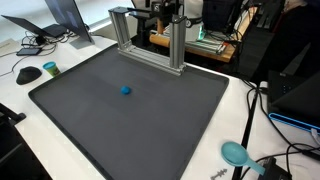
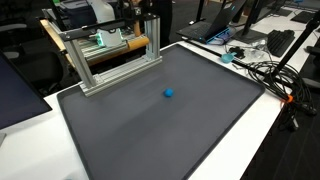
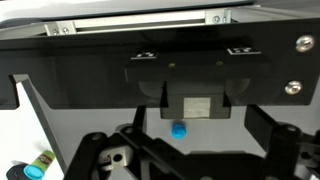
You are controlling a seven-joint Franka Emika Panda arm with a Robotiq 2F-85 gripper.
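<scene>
A small blue object [image 1: 126, 90] lies alone on the dark grey table mat [image 1: 110, 125]; exterior view 2 shows the same blue object [image 2: 169, 93] right of centre. From the wrist, the blue object [image 3: 178, 131] appears below a black panel, between the fingers but farther down. My gripper is open, its dark fingers spread to either side of a block with a pale square face [image 3: 196, 107] on the panel. The fingers do not touch that block. The exterior views do not show the gripper clearly.
A silver-legged frame with a black top [image 2: 110, 32] stands at the mat's edge. A green-blue cup [image 1: 51, 69], a laptop [image 1: 38, 38] and a turquoise spoon-like item [image 1: 238, 155] lie off the mat. Most of the mat is clear.
</scene>
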